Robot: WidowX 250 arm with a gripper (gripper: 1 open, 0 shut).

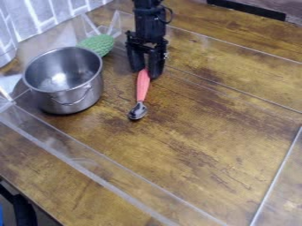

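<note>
A spoon with a red handle (143,86) and a metal head lies on the wooden table, handle pointing away toward the back. The black gripper (145,62) is lowered over the far end of that handle; whether its fingers are closed on it cannot be made out. A steel pot (64,81) stands to the left of the spoon.
A green bristly object (98,43) lies behind the pot, by a crumpled pale sheet or wall at the back left. Clear plastic edging runs along the table. The middle and right of the wooden table (218,115) are clear.
</note>
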